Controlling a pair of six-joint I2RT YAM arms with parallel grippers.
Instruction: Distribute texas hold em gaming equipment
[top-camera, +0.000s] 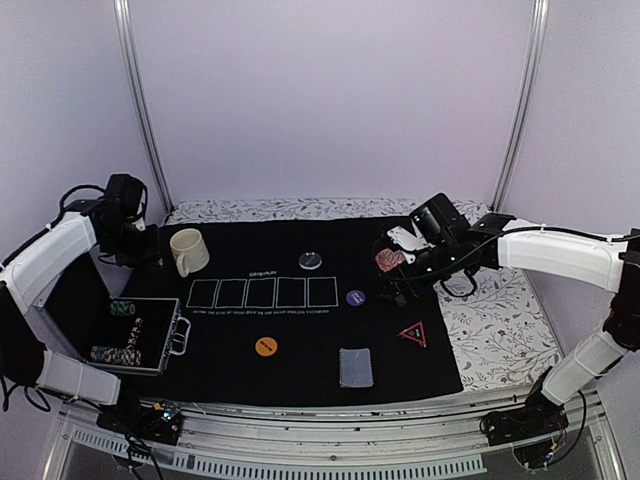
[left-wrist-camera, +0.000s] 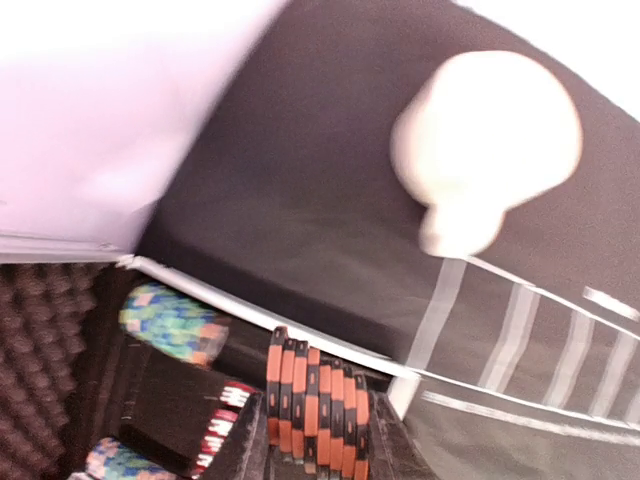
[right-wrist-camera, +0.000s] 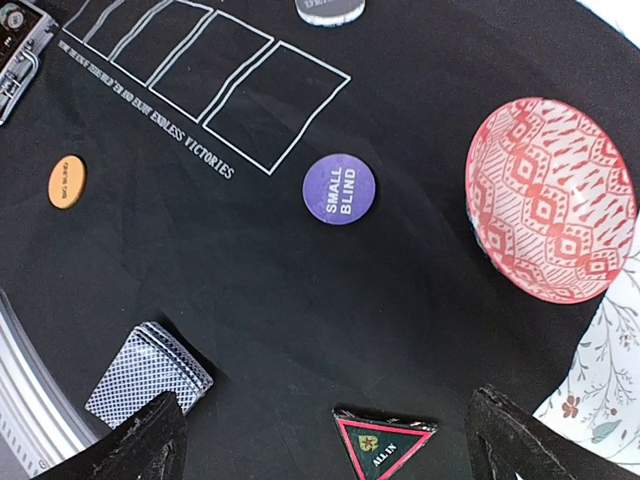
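My left gripper (top-camera: 145, 250) is shut on a stack of orange-and-black chips (left-wrist-camera: 315, 400), raised over the back of the open chip case (top-camera: 170, 365). The case holds green-blue chips (left-wrist-camera: 170, 320) and red-white ones (left-wrist-camera: 215, 430). My right gripper (top-camera: 400, 285) is open above the mat's right side. Below it are the small blind button (right-wrist-camera: 339, 188), all-in triangle (right-wrist-camera: 385, 440), card deck (right-wrist-camera: 150, 375) and patterned red bowl (right-wrist-camera: 550, 200). An orange button (top-camera: 266, 346) and a silver button (top-camera: 310, 260) lie on the mat.
A white mug (top-camera: 189, 250) stands behind the case at the left. The printed card boxes (top-camera: 260, 292) at the mat's centre are empty. A floral surface (top-camera: 500, 330) borders the mat at back and right.
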